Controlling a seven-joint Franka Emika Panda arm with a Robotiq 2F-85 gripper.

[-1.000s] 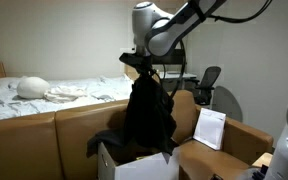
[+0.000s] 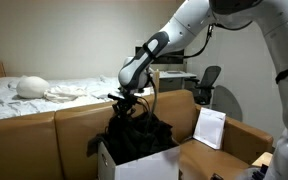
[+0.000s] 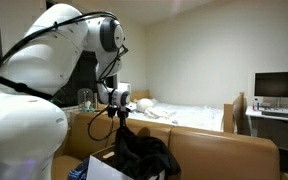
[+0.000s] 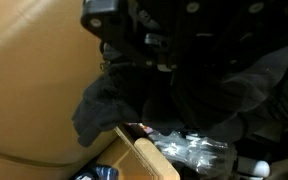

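A black cloth point(image 2: 136, 137) lies bunched over the white box point(image 2: 144, 170), part of it draping over the left side. Above the box my gripper point(image 2: 122, 106) points down, shut on the upper part of the cloth. In exterior view 2 the same dark cloth point(image 3: 144, 155) rises to a narrow peak beneath the gripper point(image 3: 120, 118). Dark folds of cloth point(image 4: 194, 90) fill much of the wrist view and hide most of the fingers. A clear plastic bottle point(image 4: 199, 150) shows below the cloth in that view, beside a box edge point(image 4: 154, 158).
Behind the box runs the brown sofa point(image 2: 24, 143). A white sheet or booklet point(image 2: 210, 127) leans on the sofa to the right. The bed point(image 2: 54, 95), office chair point(image 2: 206, 82) and desk point(image 3: 279, 115) stand farther back.
The arm has come down and to the left with the cloth. From hanging tall and stretched, the cloth has sunk into a low heap over the box.
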